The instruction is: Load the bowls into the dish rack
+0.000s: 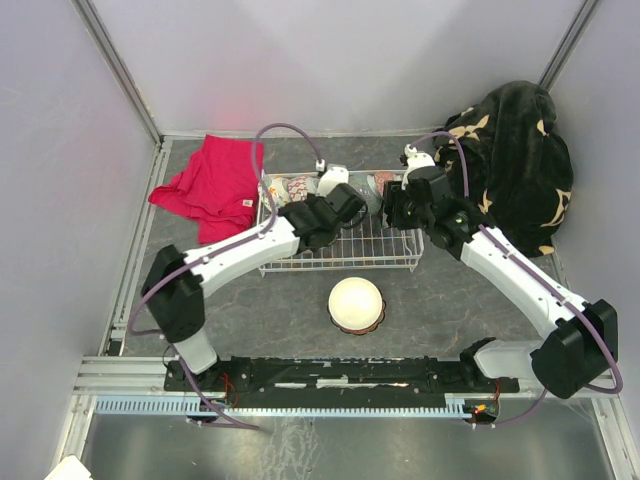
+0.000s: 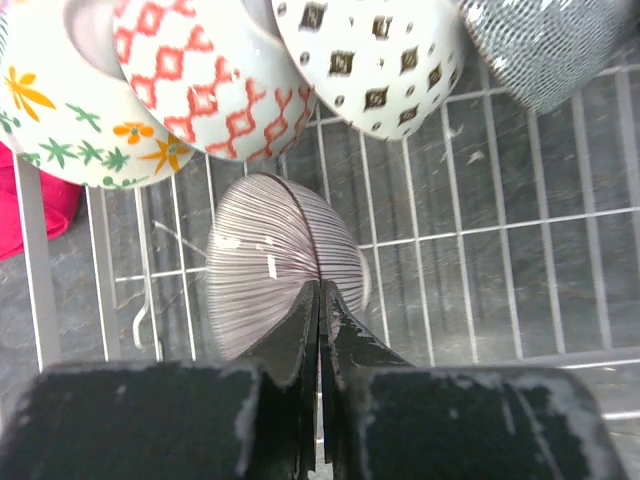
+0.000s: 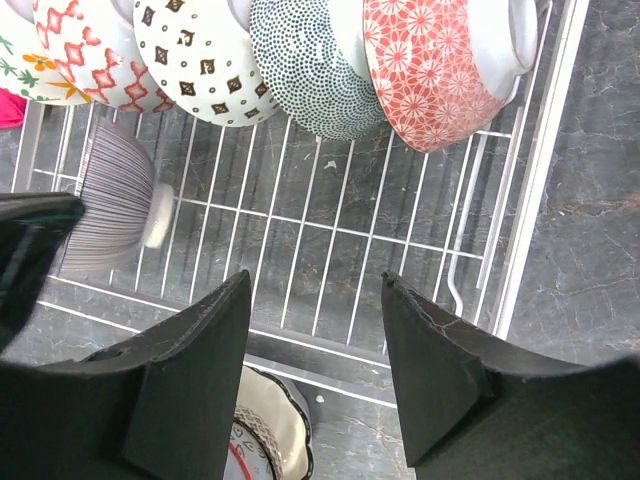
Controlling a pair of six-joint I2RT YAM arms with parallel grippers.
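Note:
A grey finely striped bowl (image 2: 270, 255) stands on edge in the front left of the white wire dish rack (image 3: 330, 347). My left gripper is shut right over this bowl; whether the rim is between its tips is hard to see. Behind, in a row, stand bowls: floral (image 2: 85, 110), red-patterned (image 2: 215, 85), white with dark squares (image 2: 375, 60), grey-green (image 3: 310, 70) and red (image 3: 425, 70). Above the rack's empty right part, my right gripper is open with nothing between its fingers. A cream-coloured bowl (image 1: 355, 303) sits on the table, stacked over another rim.
A red cloth (image 1: 215, 190) lies left of the rack, and a dark patterned blanket (image 1: 515, 160) is heaped at the back right. The front right wires of the rack are bare. Both arms reach close together over the rack.

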